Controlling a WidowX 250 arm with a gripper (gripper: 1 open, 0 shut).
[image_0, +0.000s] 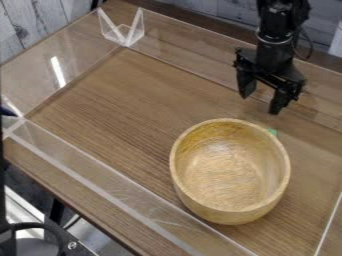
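Observation:
The robot's black gripper (267, 88) hangs over the back right of the wooden table, its two dark finger parts spread apart and pointing down. Nothing is visible held in it. A large round tan bowl (227, 190) stands empty in the lower right of the camera view, in front of the gripper. A small green object (271, 132) shows just behind the bowl's right rim, below the gripper.
A clear angular object (122, 28) sits at the back left near the table's edge. Dark round hardware (30, 240) is at the lower left corner. The middle and left of the table (107, 110) are otherwise bare.

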